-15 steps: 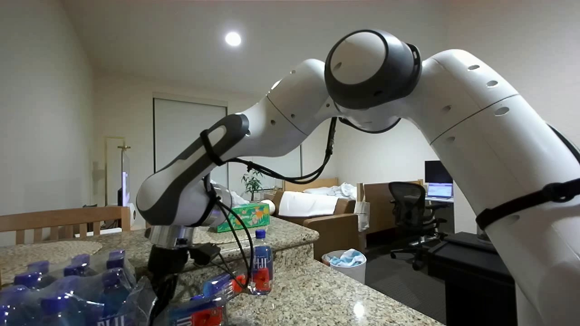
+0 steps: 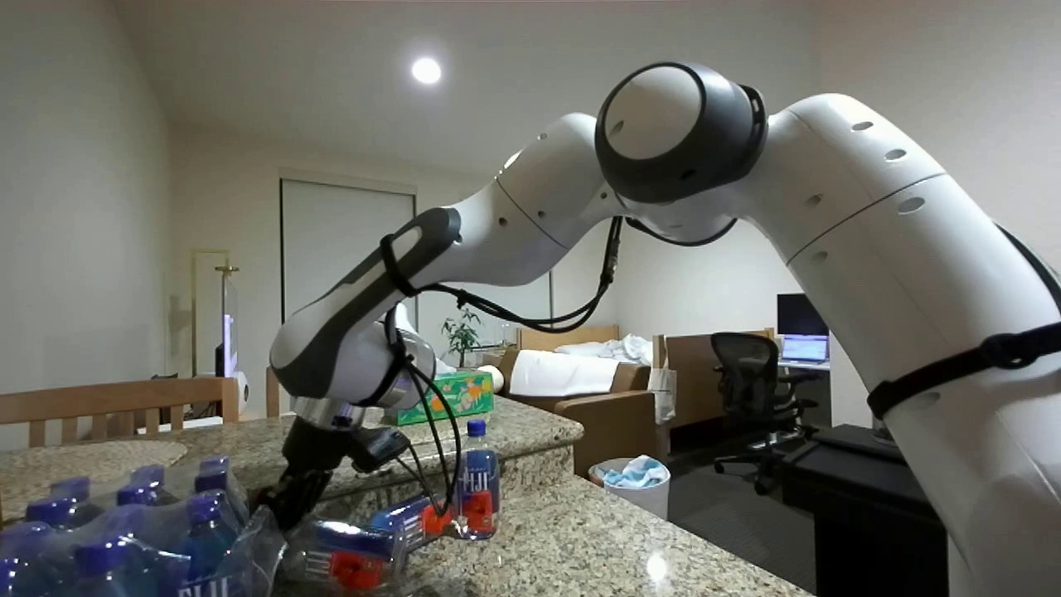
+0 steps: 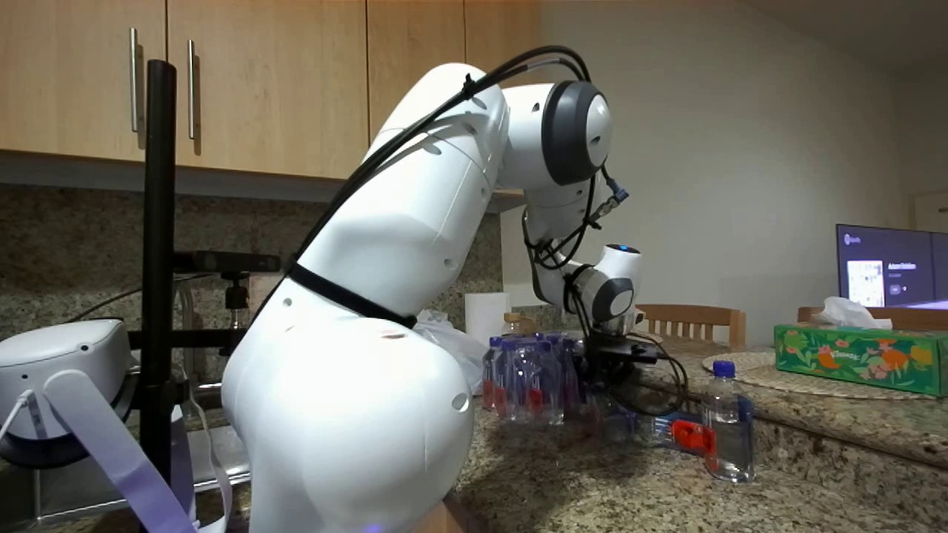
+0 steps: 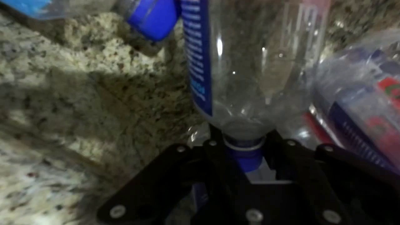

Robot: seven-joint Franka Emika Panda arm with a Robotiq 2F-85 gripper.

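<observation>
In the wrist view, a clear bottle with a blue label [image 4: 202, 60] has its neck and blue cap [image 4: 245, 159] between the fingers of my gripper, which is shut on it. Exterior view 1 shows my gripper [image 2: 283, 502] low over the counter, beside a bottle with a red label patch [image 2: 356, 569] that is partly cut off by the frame. Behind it another bottle [image 2: 403, 519] lies on its side. An upright blue-capped bottle [image 2: 479, 487] stands to the right. In exterior view 2 the arm and cables mostly hide the fingers.
A plastic-wrapped pack of several bottles [image 2: 119, 542] crowds the gripper's left side. Behind rises a higher counter ledge [image 2: 537, 428] bearing a green tissue box [image 2: 457, 395]. Clear counter [image 2: 577, 547] extends to the right of the upright bottle.
The wrist has tilted, its fingers swinging from near vertical to a slant, and the arm has shifted slightly right. The nearest bottle has turned and shifted. The upright bottle has not moved.
</observation>
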